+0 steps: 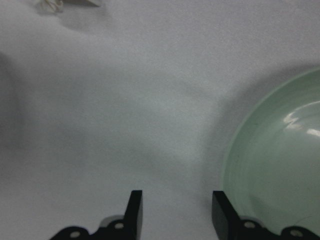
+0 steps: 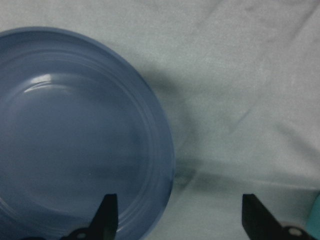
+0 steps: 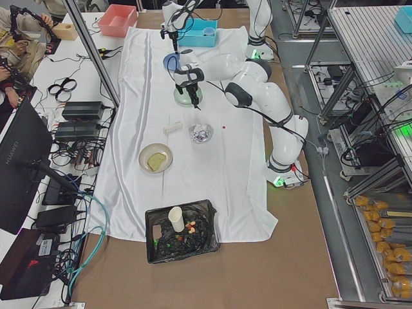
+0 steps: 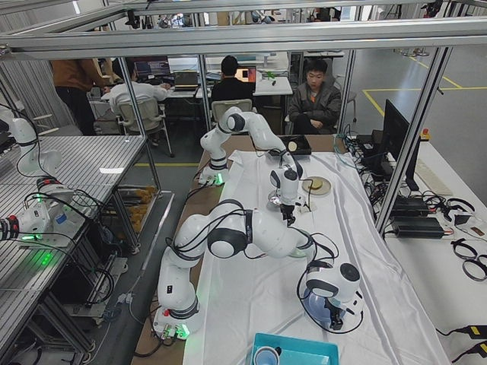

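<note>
My left gripper is open and empty, low over the white cloth beside the green plate (image 1: 280, 160); in the camera left view it is near that plate (image 3: 182, 98). My right gripper is open, over the edge of the blue plate (image 2: 80, 135), fingers either side of its right rim, above it; the camera right view shows it at that plate (image 4: 313, 306). A beige plate (image 3: 147, 162) holds a yellowish piece (image 3: 156, 160). A foil dish (image 3: 200, 132) and a pale strip (image 3: 172, 128) lie on the cloth.
A blue bin (image 4: 293, 341) with a cup stands by the right gripper. A black lined tray (image 3: 181, 248) with a white cylinder and small pieces is at the opposite end. The cloth around the beige plate is mostly clear.
</note>
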